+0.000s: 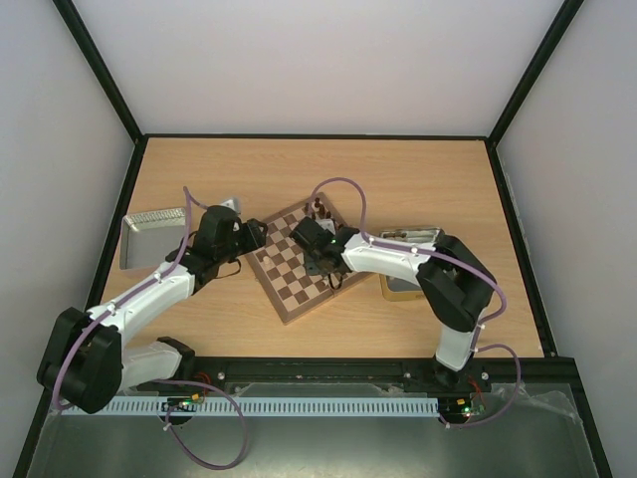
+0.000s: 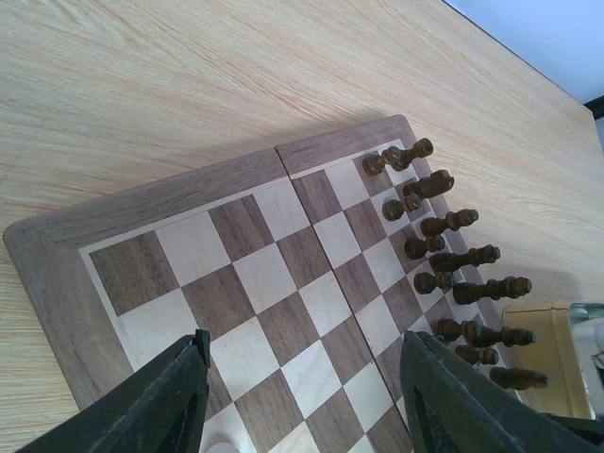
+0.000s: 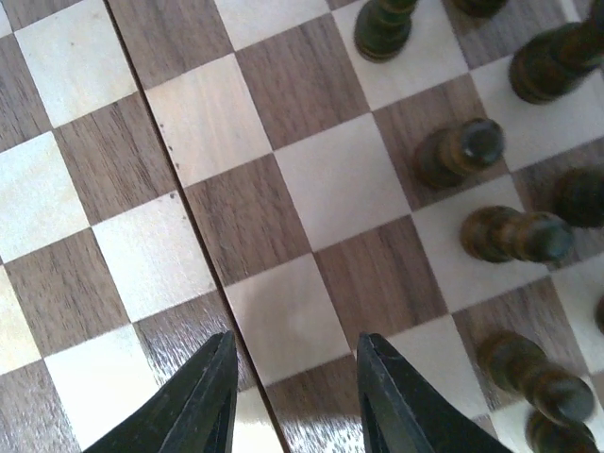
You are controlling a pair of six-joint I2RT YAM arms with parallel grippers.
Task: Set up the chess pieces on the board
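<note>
The chessboard (image 1: 291, 284) lies mid-table; dark pieces (image 2: 481, 293) stand along its right side. My left gripper hangs over the board's left part, fingers apart, with nothing between them; a light round piece (image 2: 224, 446) peeks in at the bottom edge of my left wrist view. My right gripper is over the board beside the dark pieces (image 3: 514, 236), fingers apart above bare squares, nothing between them.
A grey tray (image 1: 149, 242) sits on the table's left. A box (image 1: 403, 292) is at the right, partly under my right arm. The back of the table (image 1: 299, 159) is clear.
</note>
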